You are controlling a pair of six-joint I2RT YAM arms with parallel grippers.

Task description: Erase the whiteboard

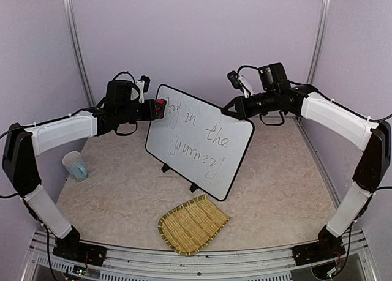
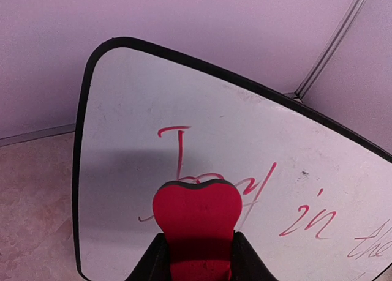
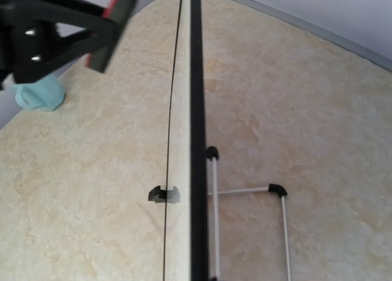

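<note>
The whiteboard [image 1: 195, 137] stands tilted in the middle of the table, its right side lower, with "Joy in the journey" handwritten across it. At its upper right edge, my right gripper [image 1: 233, 108] is shut on the board's rim. My left gripper [image 1: 155, 109] is shut on a red eraser [image 2: 197, 217] close to the board's upper left part. Seen from the left wrist, the eraser covers part of "Joy"; the red strokes [image 2: 180, 152] around it are intact. In the right wrist view, the eraser's dark pad [image 3: 116, 33] faces the board, with a gap between them.
A light blue mug [image 1: 75, 166] stands at the left of the table. A woven straw mat [image 1: 193, 224] lies in front of the board. Behind the board, a thin white stand [image 3: 285, 232] shows. The table's right side is clear.
</note>
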